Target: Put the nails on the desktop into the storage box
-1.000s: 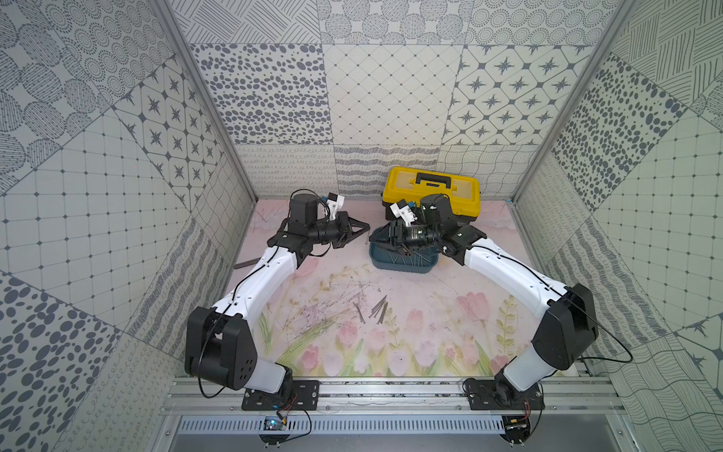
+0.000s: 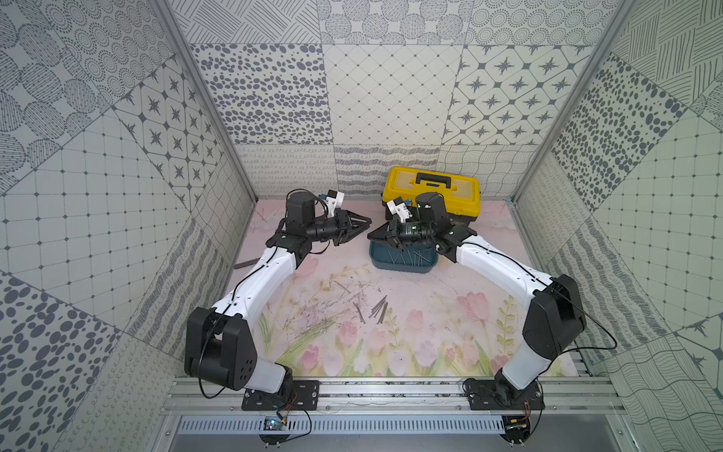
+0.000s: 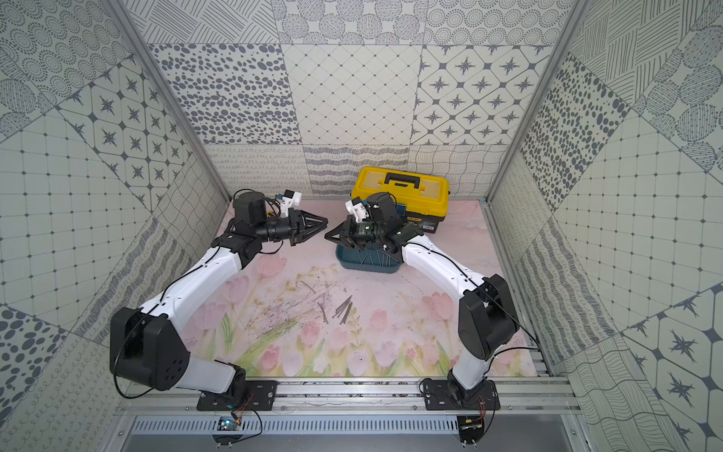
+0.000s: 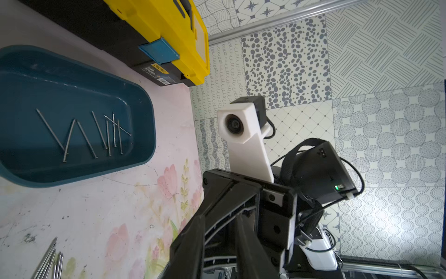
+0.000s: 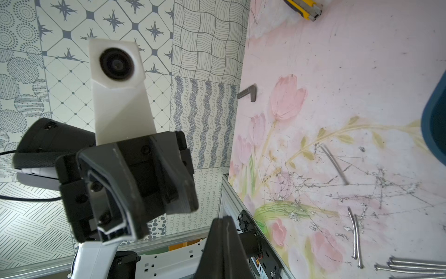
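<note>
Facing each other above the dark teal storage box (image 4: 83,172) are my left gripper (image 2: 365,225) and my right gripper (image 2: 372,234). The right one is shut with nothing visible between its fingertips; the left one's exact opening is hard to see, and no nail shows in it clearly. Several nails (image 4: 83,139) lie inside the box in the left wrist view. More loose nails (image 5: 413,262) lie in a cluster on the desktop in front of the box, with a pair (image 5: 355,234) and a single one (image 5: 334,165) to their left.
A yellow-lidded black toolbox (image 2: 467,192) stands behind the box. At the left edge lies a grey L-shaped tool (image 5: 250,93); a yellow cutter (image 5: 304,8) also shows in the right wrist view. The front right of the desktop is clear.
The right arm has swung slightly left and to the back, toward my left gripper, over the last second. The left arm has barely moved.
</note>
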